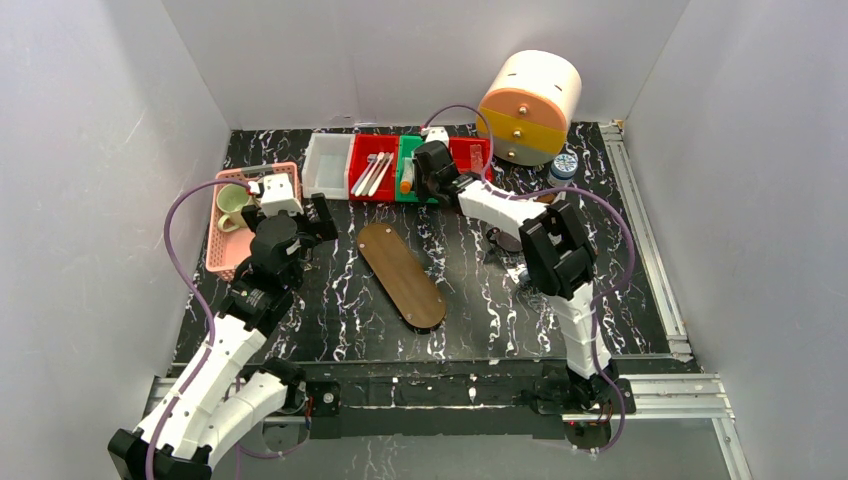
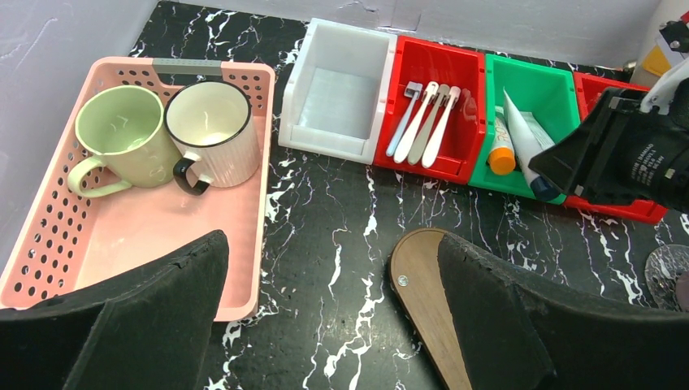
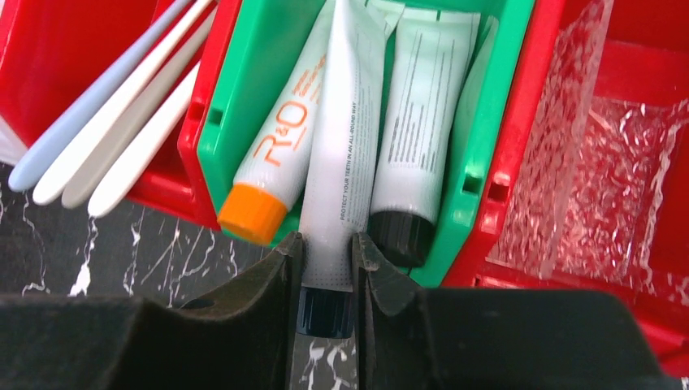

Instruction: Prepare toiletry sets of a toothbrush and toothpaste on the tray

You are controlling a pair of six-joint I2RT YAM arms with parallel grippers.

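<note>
In the right wrist view, a white toothpaste tube (image 3: 337,175) with a dark cap lies uppermost in the green bin (image 3: 508,89). My right gripper is shut on its cap end, a finger against each side. Under and beside it are an orange-capped tube (image 3: 276,162) and a black-capped tube (image 3: 418,138). Several toothbrushes (image 2: 426,126) rest in the red bin (image 2: 467,77) to the left. The brown wooden tray (image 1: 400,275) is bare mid-table. Above the table near the basket, my left gripper is open and empty.
A pink basket (image 2: 236,292) with a green mug (image 2: 122,130) and a white mug (image 2: 211,134) stands at left. Next to the bins is an empty white bin (image 2: 337,97). A round drawer box (image 1: 530,95) and a jar (image 1: 563,168) occupy the back right.
</note>
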